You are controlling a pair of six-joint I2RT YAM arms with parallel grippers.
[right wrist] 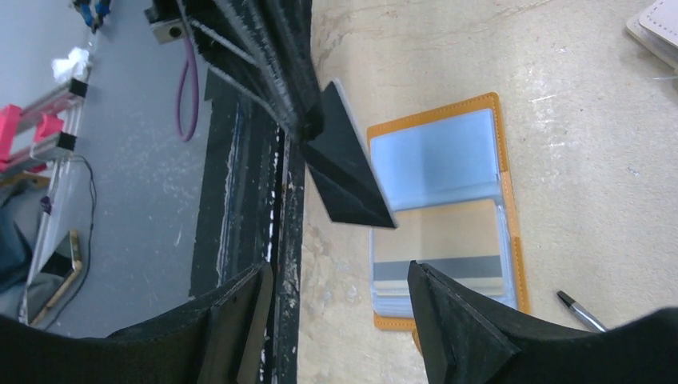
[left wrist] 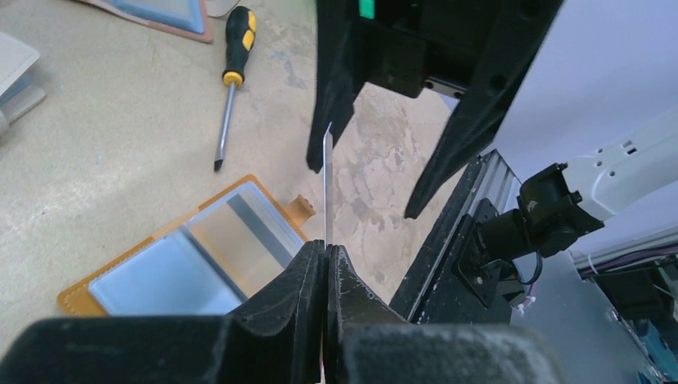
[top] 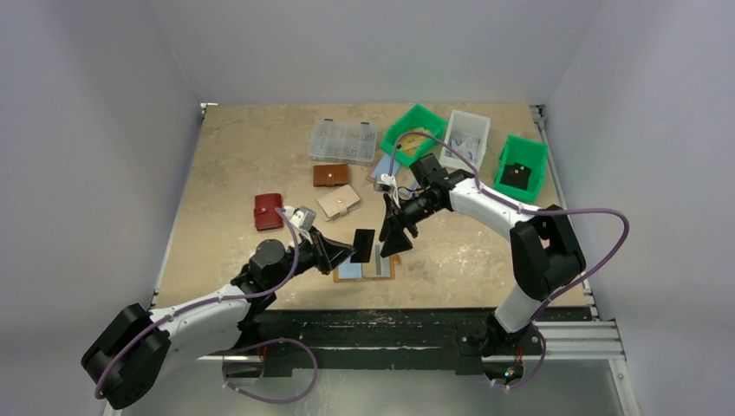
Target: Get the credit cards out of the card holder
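A black card (top: pixel 364 245) (right wrist: pixel 348 172) is pinched in my left gripper (top: pixel 348 250), which is shut on it and holds it broad face up above the open card holder (left wrist: pixel 84 298) (right wrist: pixel 515 240). The holder lies flat, tan-edged, with clear pockets, a blue one and a beige-and-grey one in view. My right gripper (top: pixel 396 238) stands open just to the right of the card, with the card's free end in front of its fingers.
A screwdriver (left wrist: pixel 237 56) lies near the holder. Red (top: pixel 269 211), brown (top: pixel 330 175) and beige (top: pixel 338 202) wallets, a clear organizer (top: pixel 342 141), green bins (top: pixel 535 152) and a white bin (top: pixel 477 126) sit farther back. The table's left is clear.
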